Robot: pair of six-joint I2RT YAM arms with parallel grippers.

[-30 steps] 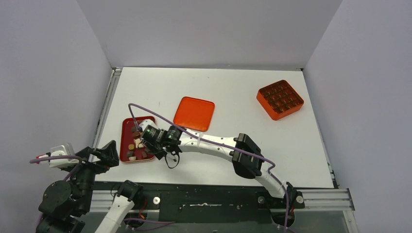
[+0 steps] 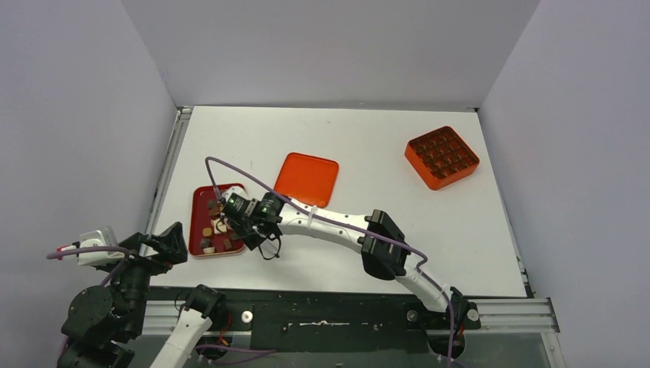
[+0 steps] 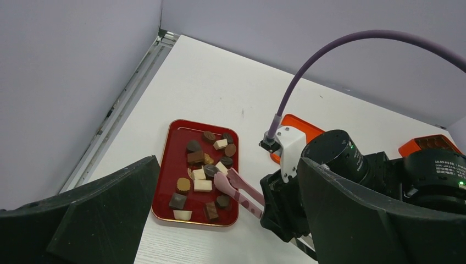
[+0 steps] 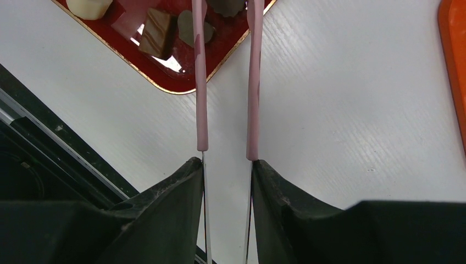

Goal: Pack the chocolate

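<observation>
Assorted dark, brown and white chocolates fill a red tray (image 2: 198,222) (image 3: 165,192) (image 4: 170,82) at the table's left. My right gripper reaches into the tray's right part with its pink fingers apart, among the chocolates; its tips are cut off in the right wrist view, so whether anything lies between them is unclear. My left gripper (image 2: 161,249) waits off the table's front left corner; in its wrist view the dark fingers stand wide apart with nothing held. An orange box with a grid of compartments (image 2: 441,156) (image 3: 423,144) sits at the back right.
A flat orange lid (image 2: 305,179) (image 4: 453,66) lies behind the right arm at mid table. The white tabletop (image 2: 383,153) is clear around the box and across the back. The front rail borders the near edge.
The right arm's wrist has shifted and turned slightly over the tray, its hose rising a little. The left arm and the containers have not moved.
</observation>
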